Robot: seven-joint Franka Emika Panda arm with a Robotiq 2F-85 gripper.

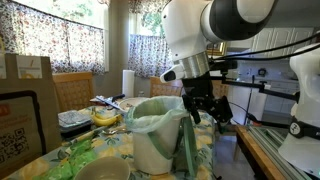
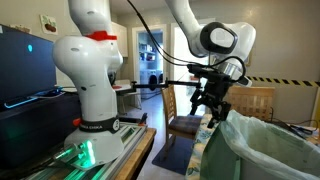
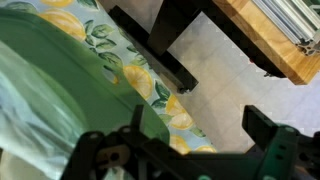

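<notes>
A white bin (image 1: pixel 155 145) stands on the table, lined with a pale translucent bag (image 1: pixel 158 115) that folds over its rim. Against the bin's right side leans a green flat object (image 1: pixel 187 148), which fills much of the left of the wrist view as a green panel (image 3: pixel 75 80). My gripper (image 1: pixel 208 110) is beside the bin's right edge, pointing down. In the wrist view the gripper has its two dark fingers wide apart, with floor, tablecloth and the green object's edge between them. It is open and holds nothing.
A cardboard box (image 1: pixel 20 125), green packets (image 1: pixel 75 155) and a beige container (image 1: pixel 103 169) are left of the bin. The patterned tablecloth (image 3: pixel 135 65) ends near my gripper. A wooden edge (image 3: pixel 285 45) lies beyond a floor gap.
</notes>
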